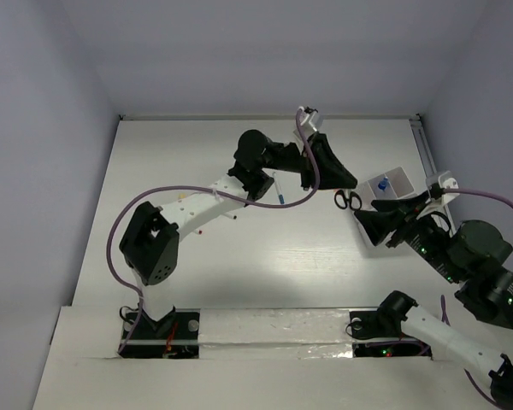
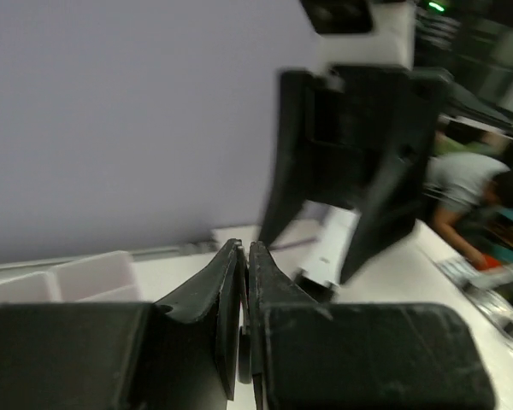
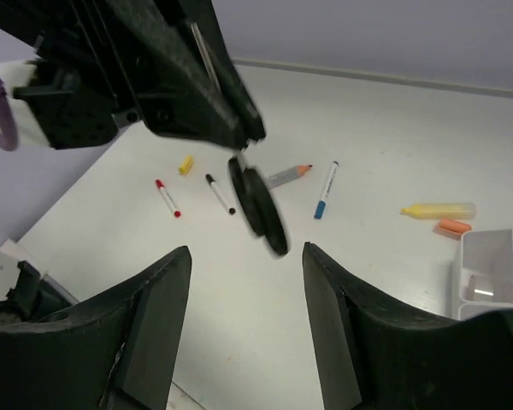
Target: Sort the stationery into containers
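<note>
The white container (image 1: pixel 390 179) at the right holds a blue item, with black scissors (image 1: pixel 342 200) above its left side. My left gripper is raised in the top view, shut, with the scissors held between its fingertips. My right gripper stands open below and facing the left one, its fingers apart over the table. The right wrist view shows a red marker (image 3: pixel 168 198), black marker (image 3: pixel 221 195), blue marker (image 3: pixel 324 196), pencil-shaped item (image 3: pixel 287 174), yellow eraser (image 3: pixel 186 165), yellow tube (image 3: pixel 438 210) and orange item (image 3: pixel 453 229) lying loose.
Grey walls surround the white table (image 1: pixel 154 256). The left arm spans the middle of the top view. The table's front and left areas are mostly clear.
</note>
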